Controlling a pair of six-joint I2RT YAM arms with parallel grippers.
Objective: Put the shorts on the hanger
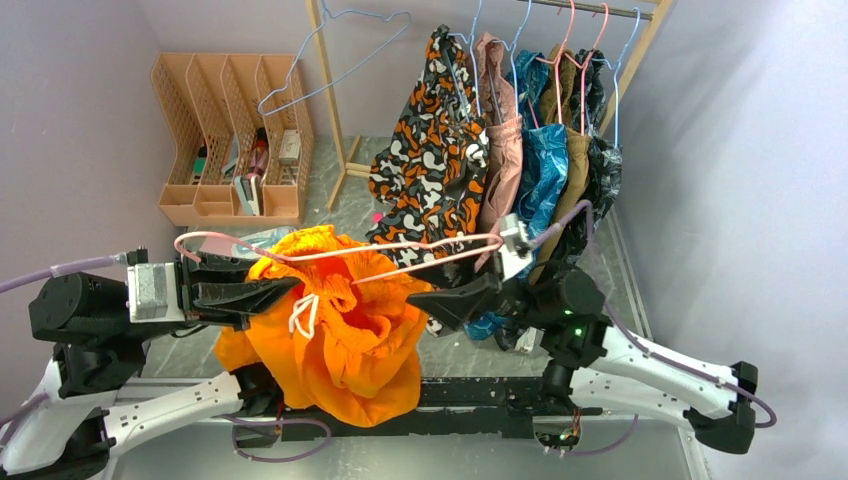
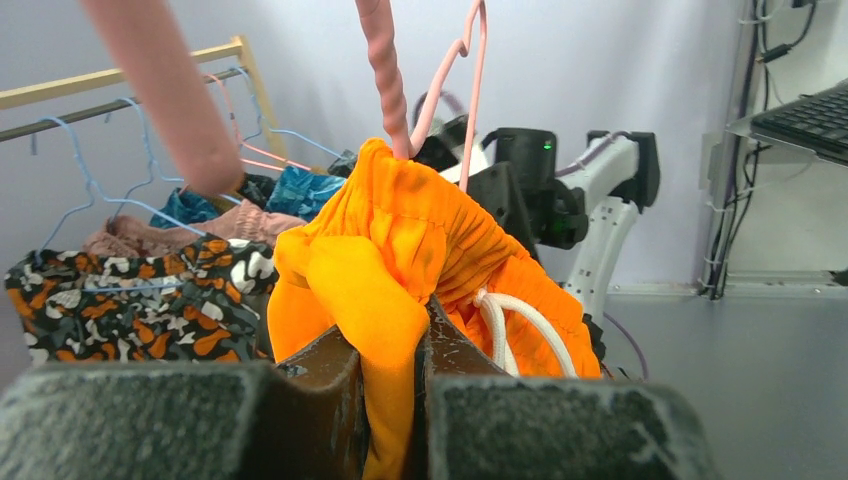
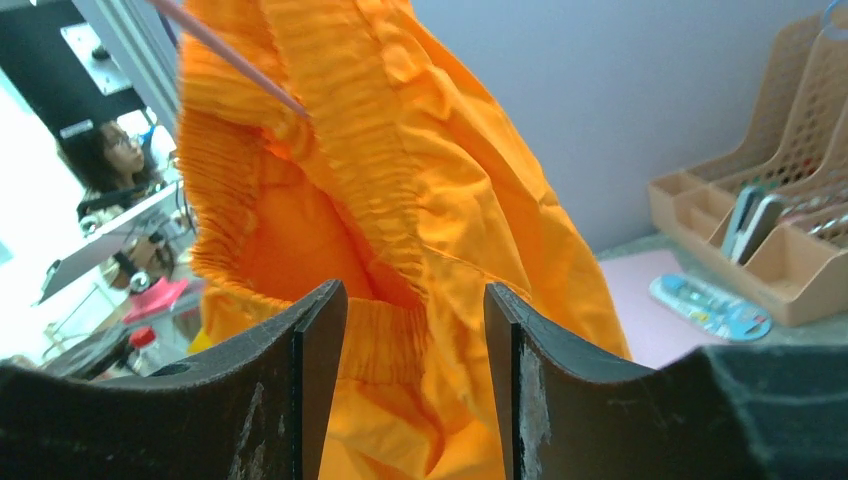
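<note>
Orange shorts (image 1: 370,360) with a white drawstring hang from my left gripper (image 1: 288,292), which is shut on their waistband; in the left wrist view folded fabric sits between its fingers. A pink hanger (image 1: 420,267) lies across above the shorts, one part of it reaching down into the waistband. My right gripper (image 1: 418,300) is at the right side of the shorts, part open, its two fingertips apart in front of the orange cloth in the right wrist view, with no cloth visibly pinched.
Behind, a rail (image 1: 625,13) carries several garments on hangers and an empty blue hanger (image 1: 335,80). A compartment organiser (image 1: 230,205) stands at the back left, with a pink mat and small items nearer. Walls close in on both sides.
</note>
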